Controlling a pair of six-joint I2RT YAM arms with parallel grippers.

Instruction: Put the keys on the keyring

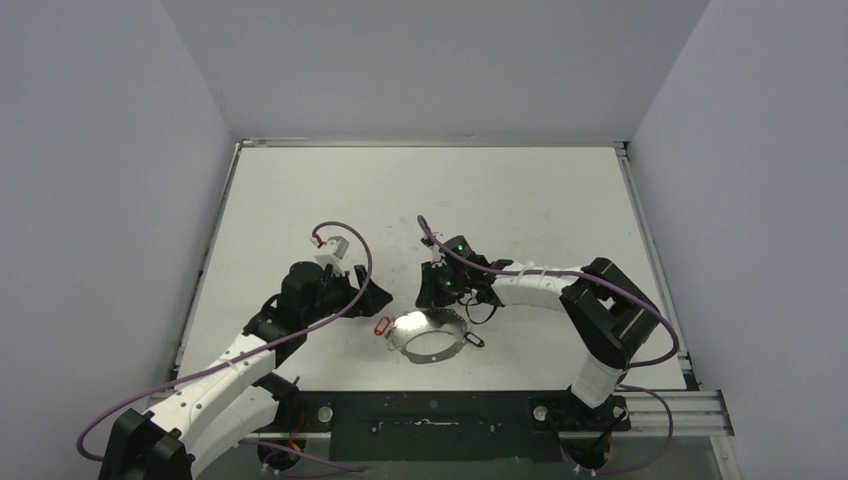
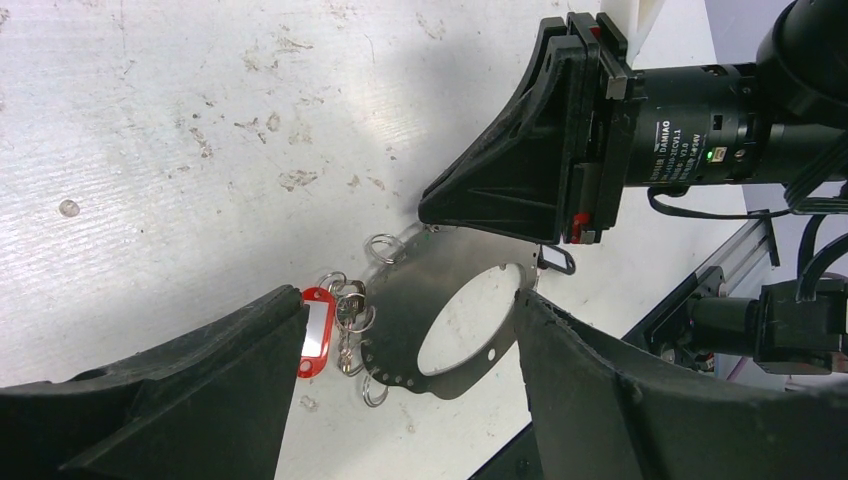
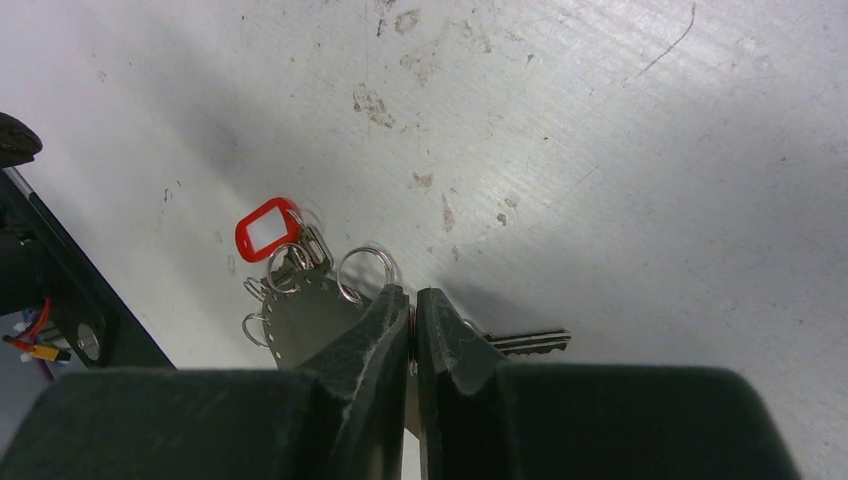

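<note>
A thin metal plate [image 2: 400,320] with a large oval opening lies flat, several small rings [image 2: 386,249] along its edge. Beside its left end are a red tag [image 2: 317,333] and small metal pieces [image 2: 350,303]. My left gripper stands open above the table, to the left of the plate in the top view, holding nothing. My right gripper is shut at the plate's back edge, with something thin between its fingers; cannot tell exactly what. From under it a dark toothed key [image 3: 530,342] sticks out, with a ring [image 3: 470,323] beside the fingers.
At the plate's right end lies a black tag [image 1: 474,340]. The white tabletop [image 1: 480,190] behind both arms is clear. The dark front bar [image 1: 440,425] runs along the near edge. My right arm comes in close behind the plate.
</note>
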